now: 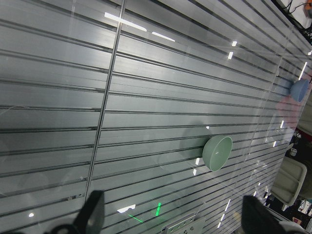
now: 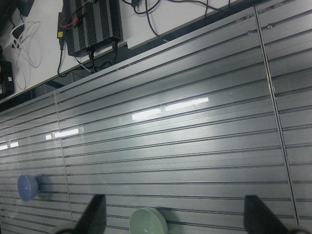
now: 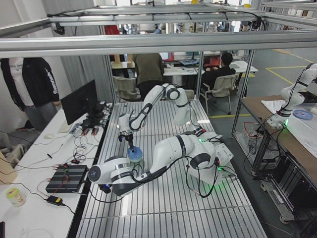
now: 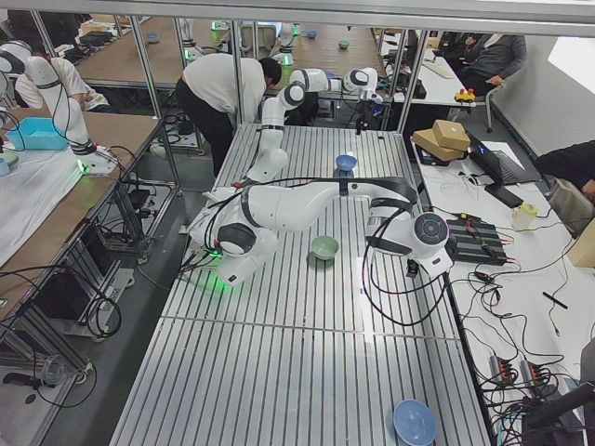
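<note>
A green bowl (image 4: 324, 246) sits mid-table, also in the left wrist view (image 1: 217, 152) and right wrist view (image 2: 147, 220). One blue bowl (image 4: 415, 422) lies at the near right in the camera right view, another (image 4: 345, 162) farther back. A blue bowl also shows in both wrist views (image 1: 299, 90) (image 2: 27, 187). My left gripper and right gripper are open above the slatted table, nothing between their fingers. In the camera left view the arms partly hide the bowls.
The metal table (image 4: 260, 381) has free slatted surface around the bowls. A side desk (image 3: 29, 213) with monitor, black power units and loose cables runs along one edge. An overhead aluminium frame (image 3: 158, 42) spans the workspace.
</note>
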